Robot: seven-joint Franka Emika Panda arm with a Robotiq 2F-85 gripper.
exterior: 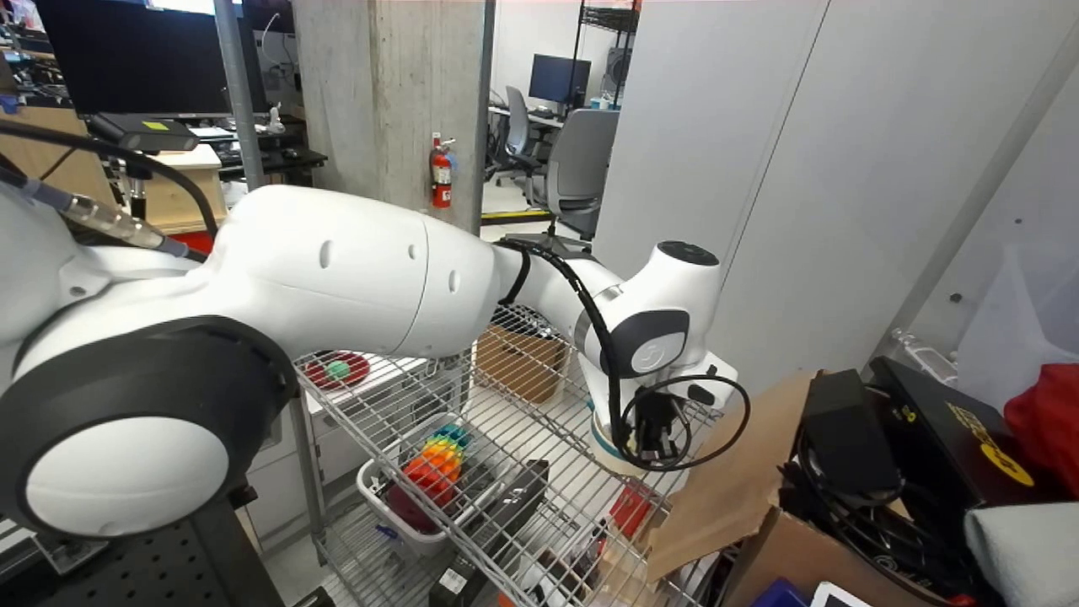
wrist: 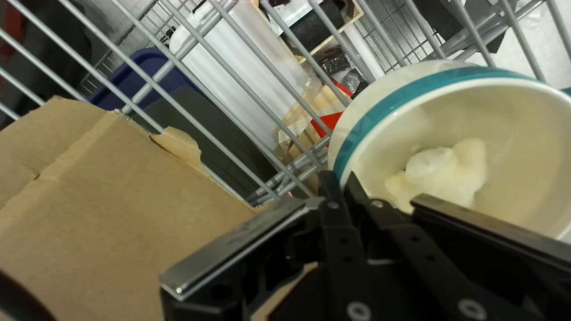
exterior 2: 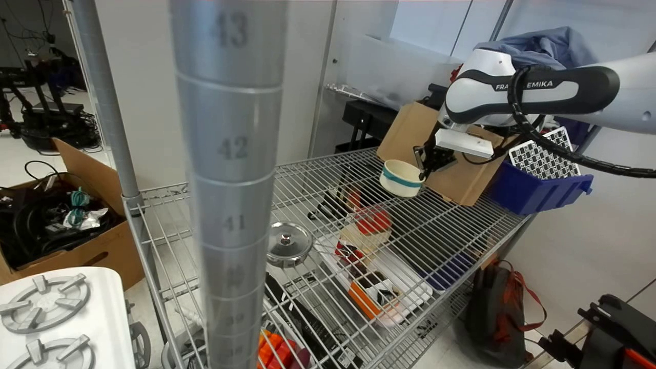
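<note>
A cream bowl [wrist: 455, 123] with a teal band round its rim fills the right side of the wrist view. Inside it lies a pale, lumpy whitish thing [wrist: 449, 168]. My gripper is shut on the bowl's near wall, the fingertips meeting at the rim. In the second exterior view the bowl [exterior 2: 401, 178] hangs slightly tilted at the gripper [exterior 2: 423, 165], near the wire shelf; whether it touches the wires is unclear. The first exterior view shows just part of the bowl [exterior: 612, 453], mostly covered by the wrist.
The wire shelf [exterior 2: 307, 178] is largely bare, with a round metal lid [exterior 2: 289, 243] on the left. Close beside the gripper stands a cardboard flap [wrist: 107, 214]. A blue bin [exterior 2: 535, 190] sits at the shelf's right end. A grey post [exterior 2: 230, 184] blocks part of that view.
</note>
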